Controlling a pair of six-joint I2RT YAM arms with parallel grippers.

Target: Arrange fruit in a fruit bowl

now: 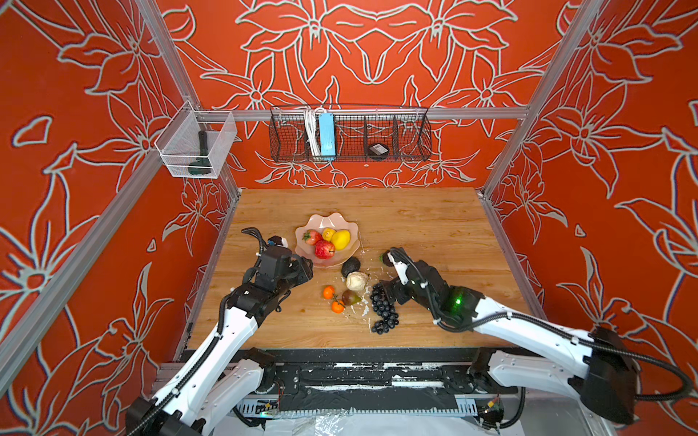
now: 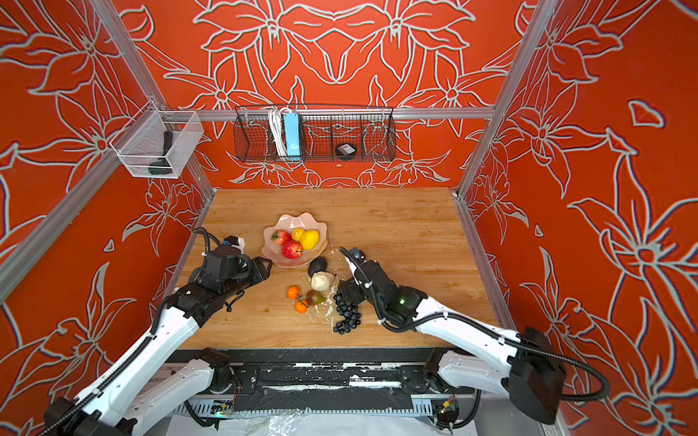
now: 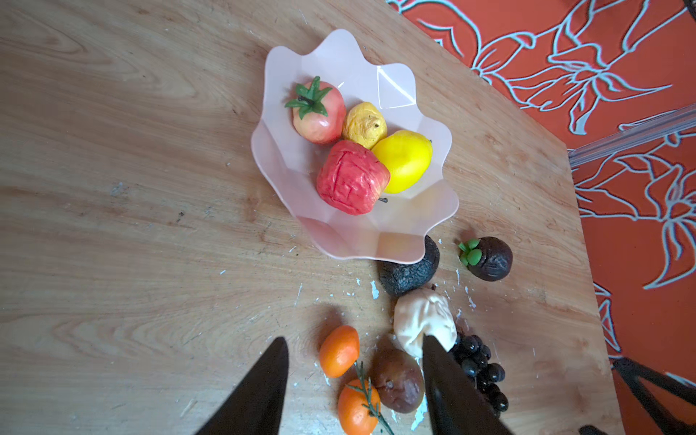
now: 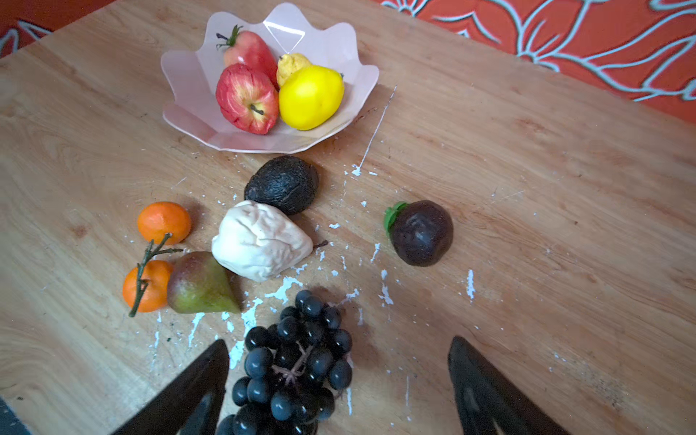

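The pink scalloped bowl (image 3: 333,235) holds a pomegranate-like red fruit (image 3: 319,123), a red apple (image 3: 352,177), a small yellow fruit (image 3: 364,124) and a yellow lemon (image 3: 403,161). In front of it lie an avocado (image 4: 282,184), a white wrinkled fruit (image 4: 261,240), two oranges (image 4: 164,222) with a twig, a green-brown pear (image 4: 202,282) and black grapes (image 4: 290,369). A dark mangosteen (image 4: 420,232) sits apart to the right. My left gripper, fingers apart and empty, hangs left of the bowl. My right gripper is open beside the grapes, holding nothing.
A wire basket (image 1: 349,138) is fixed along the back wall, and a clear bin (image 1: 196,145) hangs at the left. The table (image 1: 436,218) is bare at the back right. Flaked patches mark the wood near the grapes.
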